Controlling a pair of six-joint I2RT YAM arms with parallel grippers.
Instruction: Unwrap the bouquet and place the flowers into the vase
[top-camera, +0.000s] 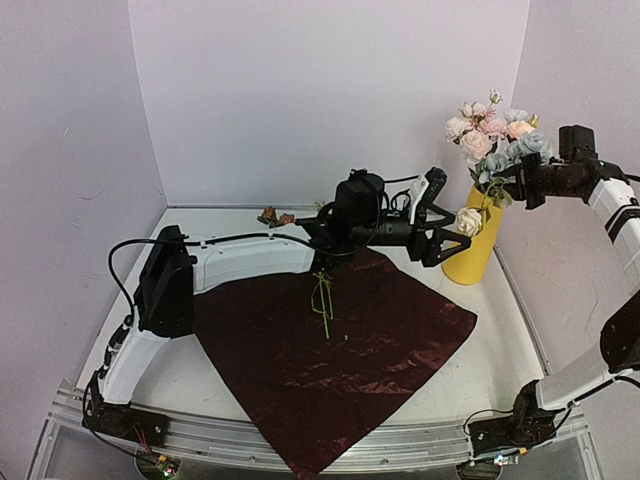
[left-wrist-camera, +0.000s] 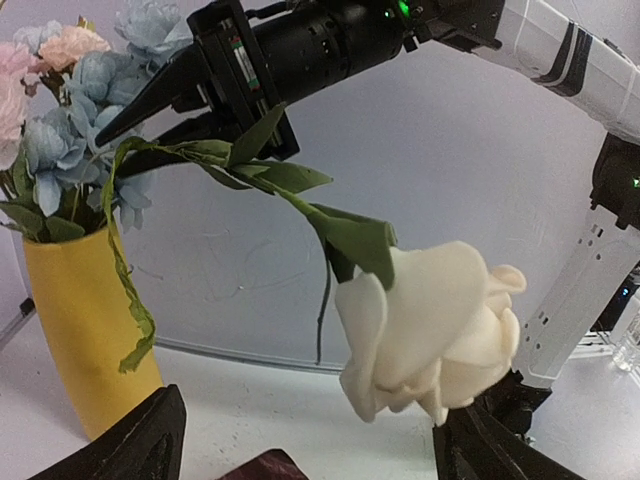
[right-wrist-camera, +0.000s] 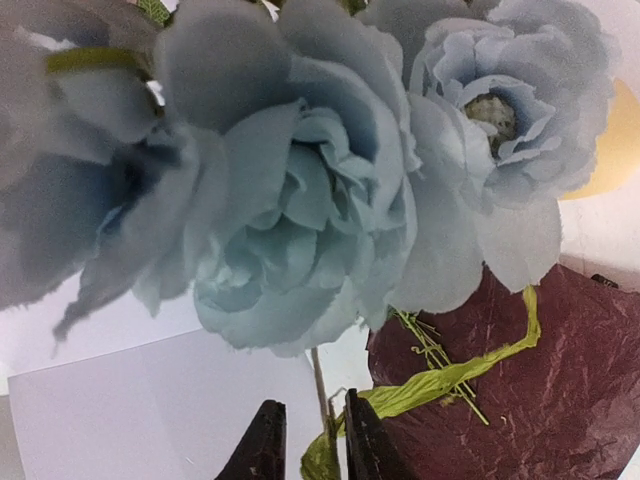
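A tall yellow vase (top-camera: 468, 245) stands at the right, filled with pink, white and blue flowers (top-camera: 497, 138). Outside it, a white rose (top-camera: 469, 222) droops on a bent green stem, its bloom (left-wrist-camera: 432, 330) large in the left wrist view. My left gripper (top-camera: 455, 233) is open, fingers wide apart, close to the bloom but not closed on it. Beside the vase's mouth is my right gripper; a thin stem (right-wrist-camera: 322, 405) passes between its narrowly spaced fingers, and whether they grip it is unclear. Blue blooms (right-wrist-camera: 300, 220) cover much of the right wrist view.
A dark red cloth (top-camera: 350, 370) lies across the table, with loose green stems (top-camera: 324, 300) on it. Orange-brown flowers (top-camera: 273, 217) lie at the back, partly behind the left arm. White walls close in the sides and back.
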